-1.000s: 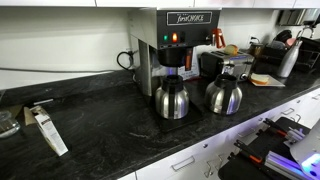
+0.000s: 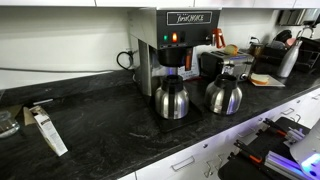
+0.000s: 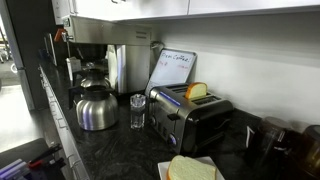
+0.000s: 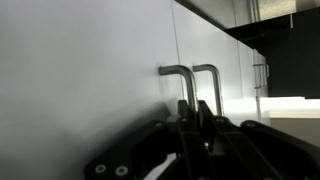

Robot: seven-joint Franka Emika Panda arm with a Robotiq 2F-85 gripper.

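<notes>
In the wrist view, two bar handles stand side by side on white cabinet doors (image 4: pixel 90 60). My gripper is shut on the nearer metal handle (image 4: pixel 186 78), whose upper bend shows above the fingers. The other handle (image 4: pixel 211 76) stands just to the right, outside the grip. The doors look closed. In exterior view 1 part of the robot's dark stand (image 2: pixel 245 152) is low at the right, in front of the cabinet fronts below the counter.
Above, the black counter (image 2: pixel 95 130) carries a coffee maker (image 2: pixel 180 22), a steel carafe (image 2: pixel 172 100) under it, a second carafe (image 2: pixel 223 95) and a toaster (image 3: pixel 190 115). Sliced bread (image 3: pixel 190 168) lies near the toaster. The counter's left stretch is mostly clear.
</notes>
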